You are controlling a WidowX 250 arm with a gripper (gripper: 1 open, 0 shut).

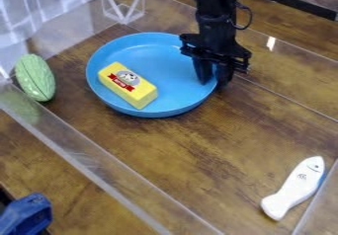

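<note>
My black gripper (212, 61) is lowered at the right rim of a blue plate (179, 105), its fingers low by the rim; whether they are open or shut is unclear. A yellow box with a red-and-white label (128, 84) lies on the left part of the plate.
A green oval object (36, 77) lies at the left. A white fish-shaped object (294, 188) lies at the lower right, and a blue object (24, 215) at the lower left. Clear panels edge the wooden surface. The wood below and right of the plate is mostly bare.
</note>
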